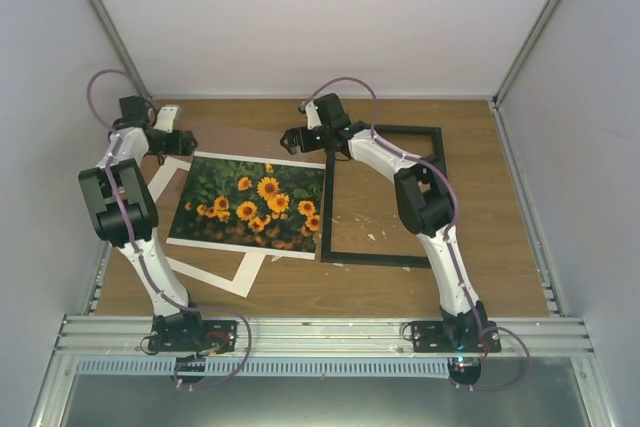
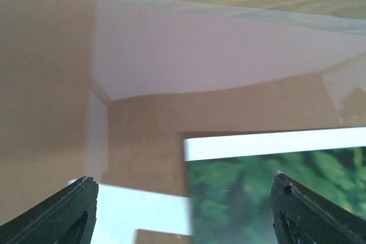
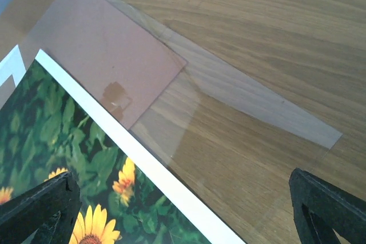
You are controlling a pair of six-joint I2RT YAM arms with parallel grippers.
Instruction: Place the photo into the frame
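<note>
The sunflower photo, with white borders, lies flat on the table left of the dark empty frame. My left gripper is open above the photo's upper left corner; in the left wrist view that corner of the photo shows between the fingers, apart from them. Near the upper right corner hovers my right gripper, also open. Its wrist view has the photo's white edge running diagonally between the fingers. Neither holds anything. A clear sheet lies beyond that edge, over bare wood.
A white mat sticks out below and left of the photo. Brown board shows above it. Small pale scraps lie inside the frame. Bare wood is free to the right.
</note>
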